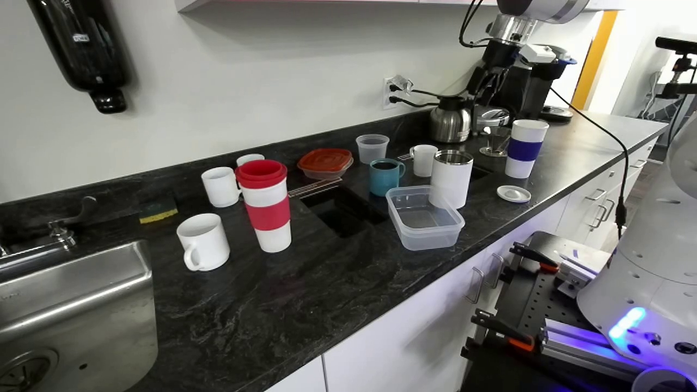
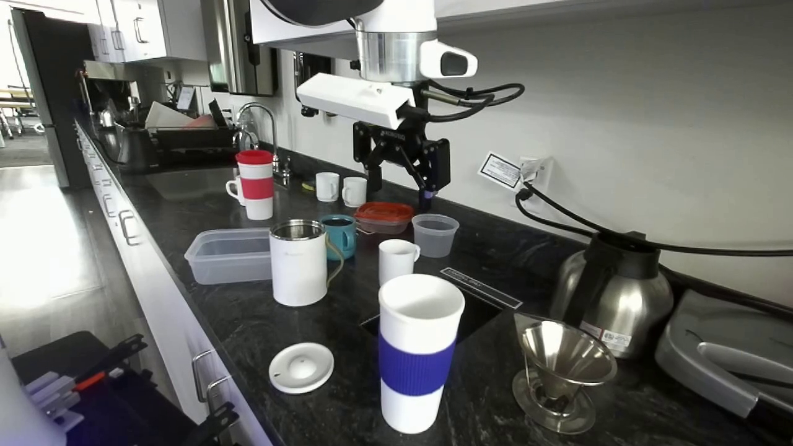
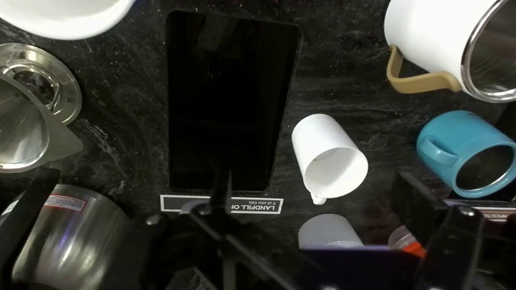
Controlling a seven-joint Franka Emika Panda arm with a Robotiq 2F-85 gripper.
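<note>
My gripper (image 2: 401, 190) hangs open above the back of the counter, with nothing between its fingers. Below it in the wrist view are a small white mug (image 3: 329, 157) and, partly covered by the gripper, a clear plastic cup (image 3: 329, 231). A teal mug (image 3: 462, 154) lies to their right in that view. The large white tumbler with a tan handle (image 2: 297, 261) stands by the clear container (image 2: 228, 256). Nearest the second exterior camera is a white cup with a blue band (image 2: 417, 360), upright and uncovered. A white lid (image 2: 301, 368) rests flat beside it.
A red-banded cup (image 1: 268, 218) and white mugs (image 1: 203, 242) stand near the sink (image 1: 78, 274). A red-lidded container (image 1: 324, 162) sits by the wall. The steel carafe (image 2: 621, 290) and metal dripper (image 2: 565, 364) crowd the back. Bare counter (image 1: 281, 313) lies in front.
</note>
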